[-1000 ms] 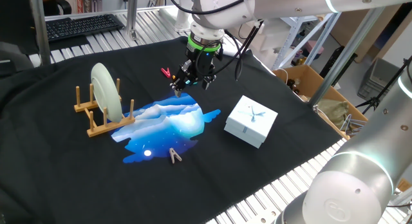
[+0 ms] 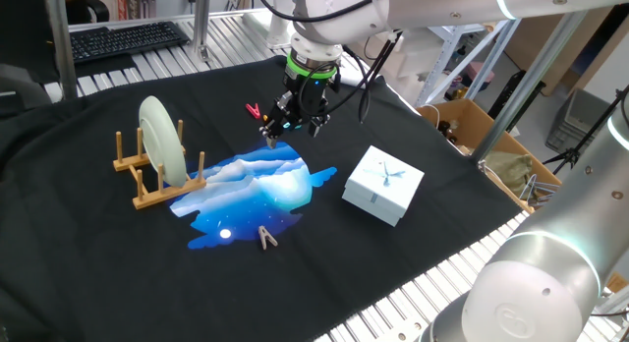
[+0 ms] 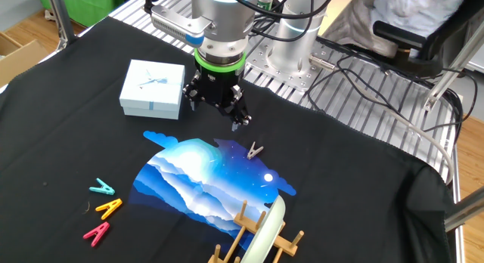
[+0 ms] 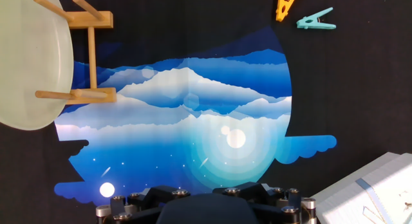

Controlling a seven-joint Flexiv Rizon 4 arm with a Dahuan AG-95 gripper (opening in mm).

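My gripper (image 2: pixel 293 134) hangs above the black cloth, its fingers spread wide with nothing between them. In the wrist view, the gripper shows only along the bottom edge. Beneath it lies a flat blue mat (image 4: pixel 174 147) printed with mountains and a moon. A pale green plate (image 2: pixel 160 141) stands upright in a wooden rack (image 2: pixel 155 197) at the mat's edge. The white box (image 3: pixel 153 89) with a blue ribbon sits closed, apart from the gripper. A greyish clothespin (image 3: pixel 254 150) lies by the mat's edge.
Teal (image 3: pixel 102 187), yellow (image 3: pixel 109 208) and red (image 3: pixel 96 233) clothespins lie loose beside the mat. Bare black cloth (image 2: pixel 128 283) covers much of the table. A metal post (image 2: pixel 200 23) and a keyboard (image 2: pixel 118 44) stand beyond the cloth.
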